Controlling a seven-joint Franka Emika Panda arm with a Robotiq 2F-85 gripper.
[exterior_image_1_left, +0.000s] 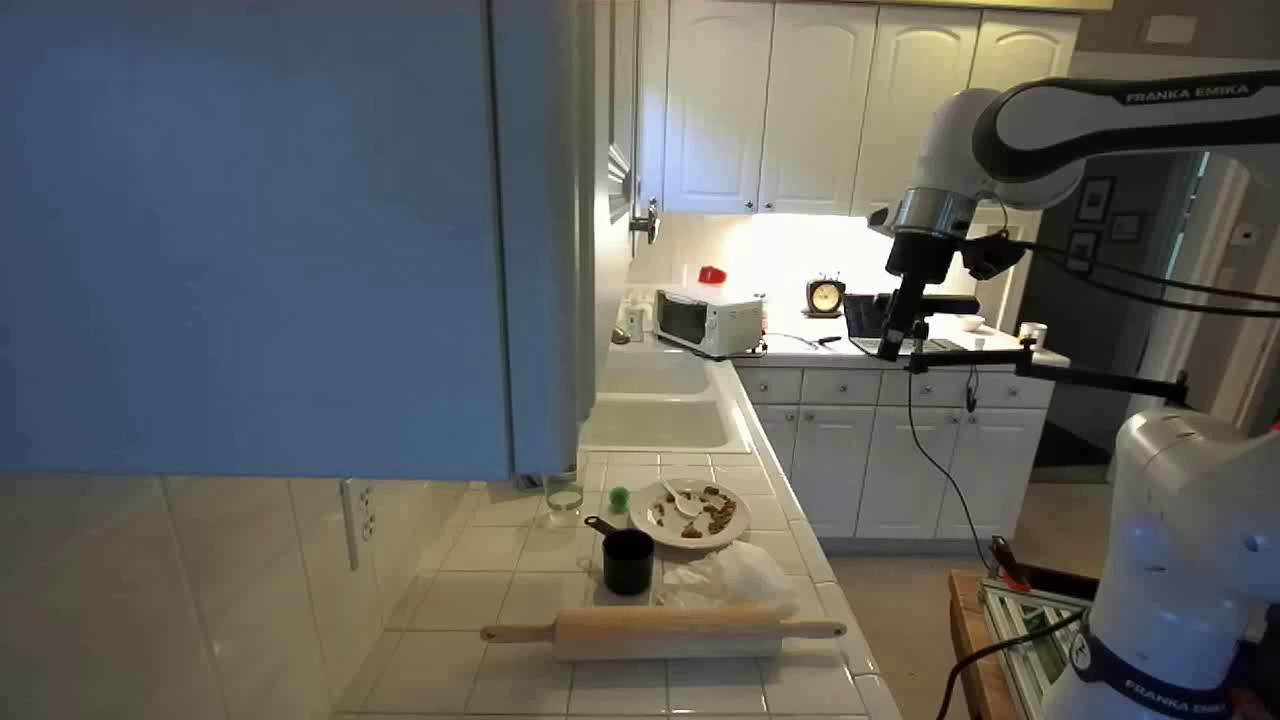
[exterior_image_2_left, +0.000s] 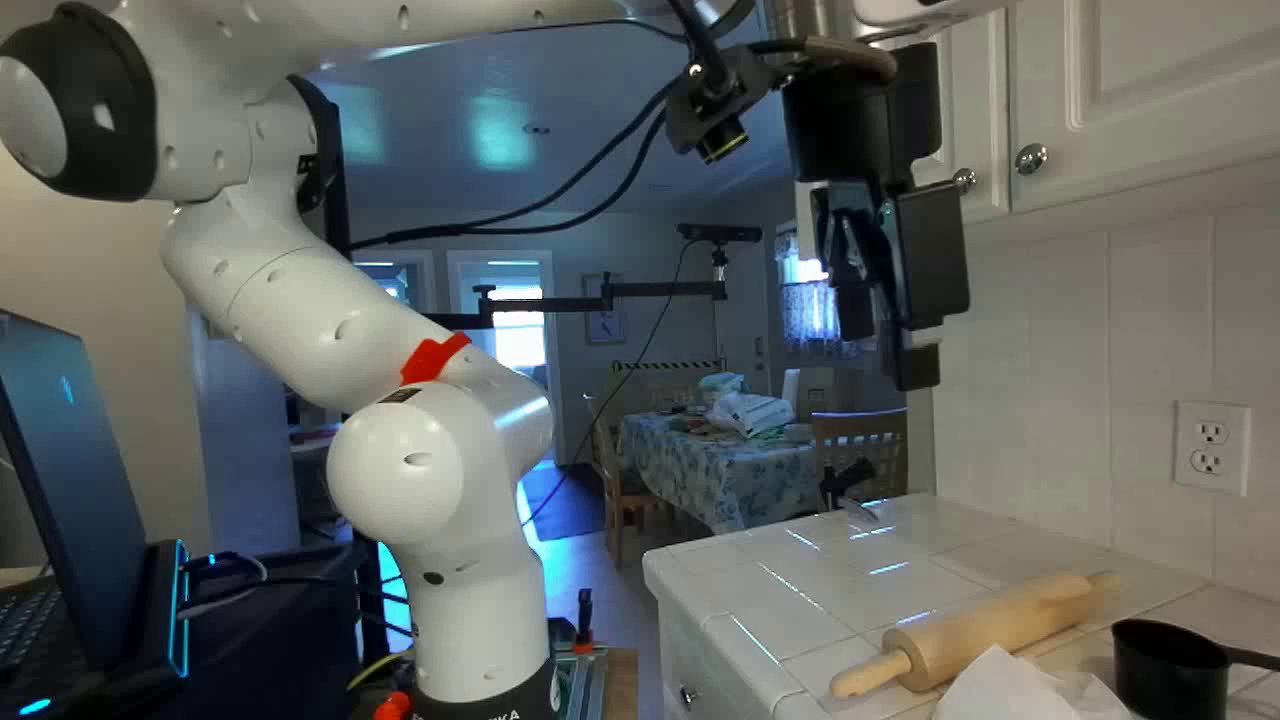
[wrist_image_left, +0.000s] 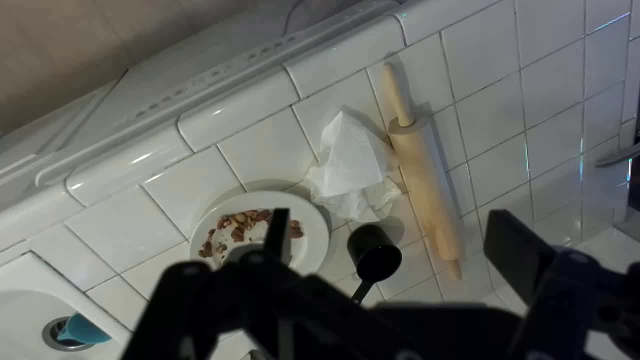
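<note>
My gripper is open, with nothing between its fingers, and hangs high above the tiled counter. Below it in the wrist view stands a black measuring cup, its handle pointing toward the gripper. A wooden rolling pin lies on one side of the cup. Crumpled white paper rests between the pin and a white plate. Brown nut-like pieces are spread on the plate. In exterior view 1 a white spoon also lies on the plate; the gripper hides part of the plate in the wrist view.
A clear glass and a small green object stand near the plate. The double sink lies beyond, with a blue item at its drain. A wall cabinet overhangs the counter. Bare tiles stretch past the rolling pin.
</note>
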